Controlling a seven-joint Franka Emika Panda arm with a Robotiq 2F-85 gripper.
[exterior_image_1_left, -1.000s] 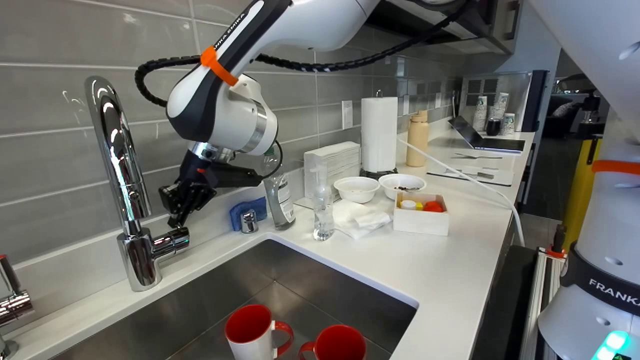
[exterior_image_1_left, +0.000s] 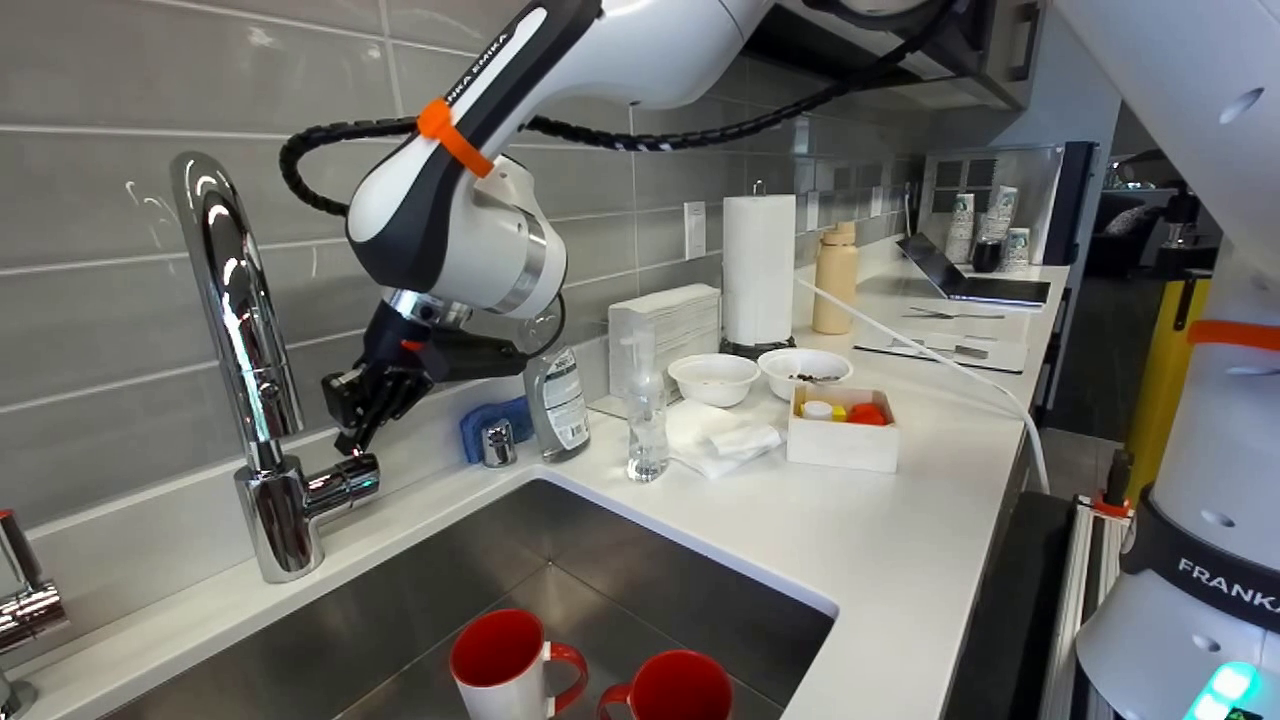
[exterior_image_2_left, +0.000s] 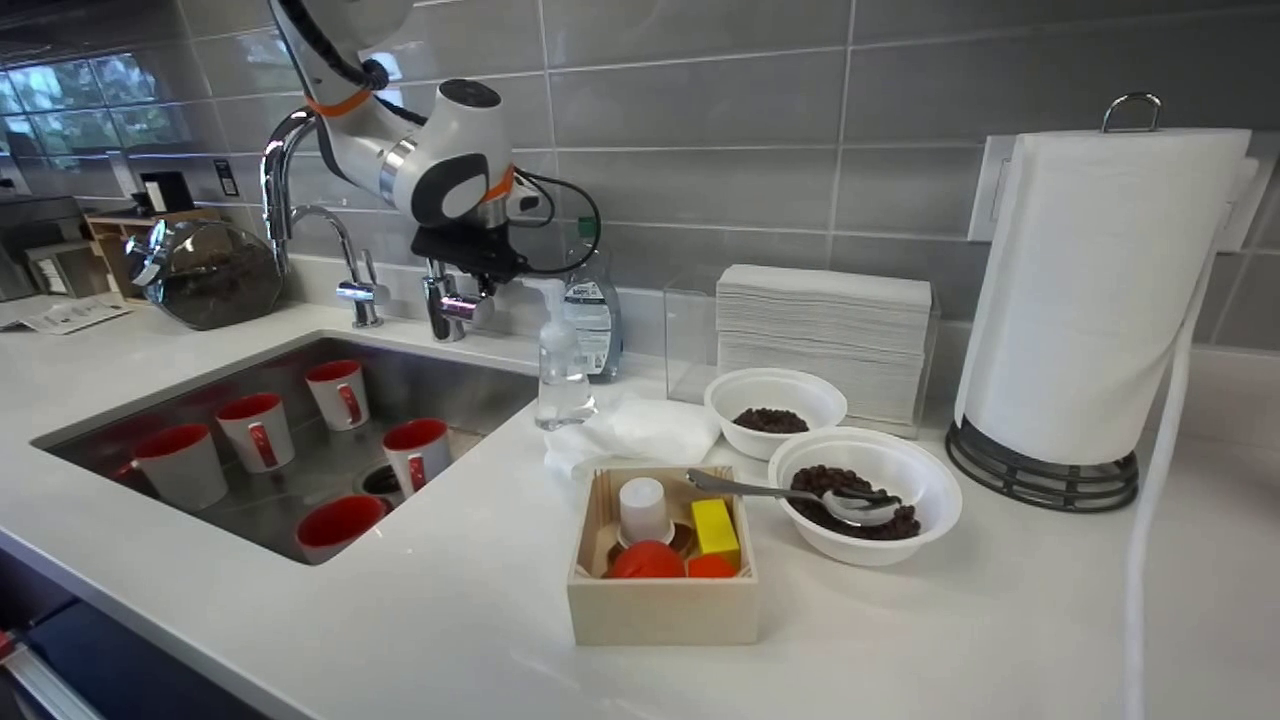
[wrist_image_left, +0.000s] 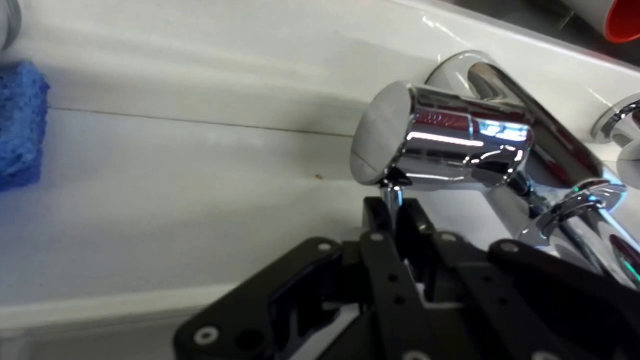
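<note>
A chrome faucet (exterior_image_1_left: 282, 522) with a tall curved spout rises behind the sink's back edge. From its side valve (wrist_image_left: 456, 135) a thin lever (wrist_image_left: 393, 195) sticks out in the wrist view. My gripper is shut on that lever, its two black fingers closed around the thin rod close to the valve body. In exterior view 1 the gripper (exterior_image_1_left: 351, 446) points down onto the side valve, and most of the lever is hidden by the fingers. Exterior view 2 shows the arm reaching over the counter to the same spot.
Several red-and-white mugs (exterior_image_2_left: 254, 432) stand in the sink. A blue sponge (wrist_image_left: 21, 126), a dish soap bottle (exterior_image_1_left: 558, 402) and a clear pump bottle (exterior_image_1_left: 648, 426) sit right of the faucet. Tiled wall (exterior_image_1_left: 108, 336) is close behind. Farther right are bowls (exterior_image_2_left: 876, 546) and a wooden box (exterior_image_2_left: 663, 612).
The forearm and wrist have shifted slightly to the right, while the fingertips have stayed at almost the same place by the valve. The faucet looks unchanged.
</note>
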